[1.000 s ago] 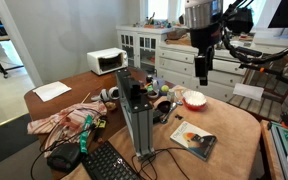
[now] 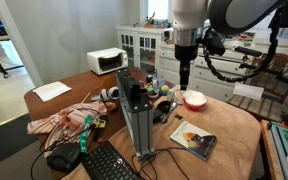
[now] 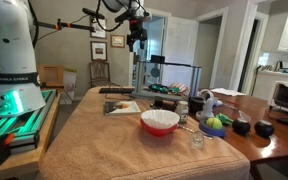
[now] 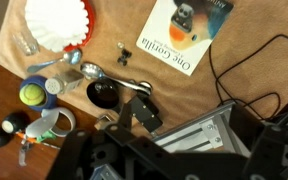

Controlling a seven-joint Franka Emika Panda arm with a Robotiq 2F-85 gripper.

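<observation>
My gripper hangs high above the table in exterior view 1, pointing down, its fingers apart. In the wrist view the space between its fingers is empty apart from the tabletop far below. Beneath it lie the picture book, reading "One Gorilla", and a red bowl with a white inside. A black cup, a small black box and a metal spoon are grouped near the gripper's left side in that view. Nothing touches the gripper.
A tall metal rack stands mid-table, an obstacle beside the keyboard. Cables run over the table near it. A clear glass and a blue bowl with a tennis ball stand by the red bowl. The front tabletop is bare.
In exterior view 1 my gripper has shifted left, from right of the red bowl to above its left side. The things on the table have stayed put.
</observation>
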